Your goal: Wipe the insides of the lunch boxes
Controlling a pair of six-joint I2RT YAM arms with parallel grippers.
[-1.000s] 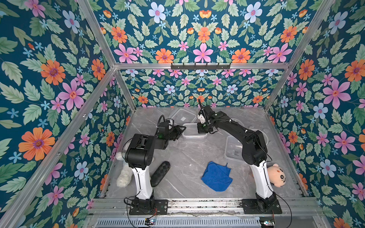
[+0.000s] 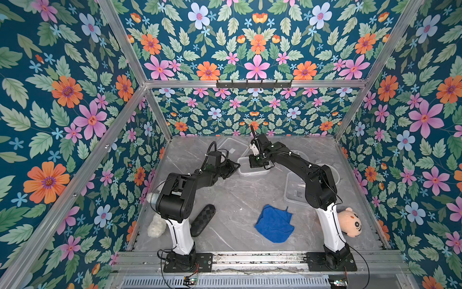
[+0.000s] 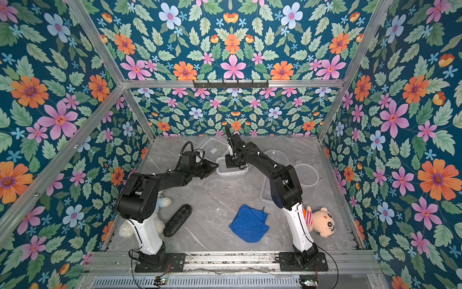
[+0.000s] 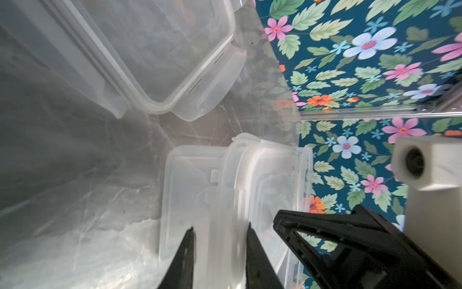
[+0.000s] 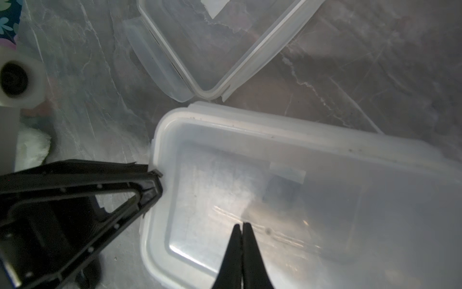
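A clear lidded-style lunch box sits at the back middle of the table. My right gripper hangs over it, shut with nothing visible between its fingertips. My left gripper is at the box's left end, part open, its fingers around the near edge in its wrist view; whether they touch it I cannot tell. A second clear box lies just behind, and more clear containers lie to the right, partly under the right arm. A blue cloth lies crumpled at the front middle.
A dark checkered oblong and white plush toys lie front left. A doll lies front right, beside the right arm's base. The table between the cloth and the middle box is clear.
The middle box has shifted right since a second ago. My left arm has moved and re-angled around the box's left end; my right arm is nearly still.
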